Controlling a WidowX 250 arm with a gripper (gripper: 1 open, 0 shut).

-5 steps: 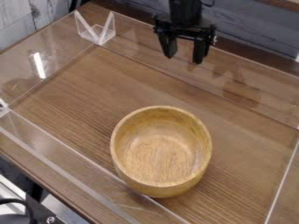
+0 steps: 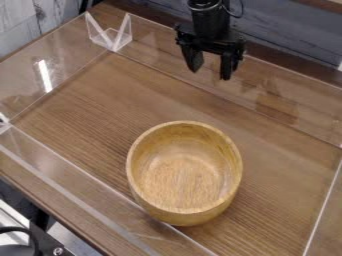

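My black gripper (image 2: 210, 56) hangs at the top centre of the camera view, over the back part of the wooden surface, with its two fingers apart, open. I cannot make out anything held between them. An empty oval tan bowl (image 2: 183, 170) sits in the lower middle, well in front of the gripper.
A clear plastic piece (image 2: 110, 35) stands at the back left. The wooden surface (image 2: 94, 100) is otherwise largely clear, with clear panels along its edges. A dark cable (image 2: 16, 231) shows at the bottom left corner.
The gripper has shifted slightly and its arm looks a little lower and nearer the centre. The bowl and the clear piece have not moved.
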